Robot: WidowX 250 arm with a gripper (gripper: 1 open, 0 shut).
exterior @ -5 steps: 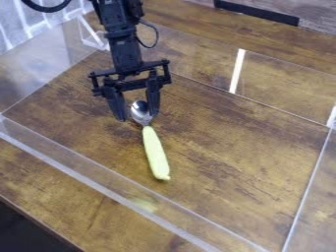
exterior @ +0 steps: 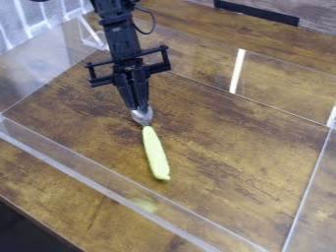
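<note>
A spoon with a long pale yellow-green handle point(exterior: 156, 155) lies on the wooden table, its handle pointing toward the front and its metal bowl toward the back. My black gripper point(exterior: 137, 104) is lowered over the metal bowl, its fingers drawn close together and shut on it. The fingertips partly hide the bowl.
Clear low walls border the wooden work area point(exterior: 237, 148) at left, front, right and back. The table right of the spoon is bare. A dark bar point(exterior: 256, 13) lies at the back beyond the area.
A second ago my gripper's fingers were spread wide around the spoon's bowl; they have since closed together on it. The spoon lies in about the same place.
</note>
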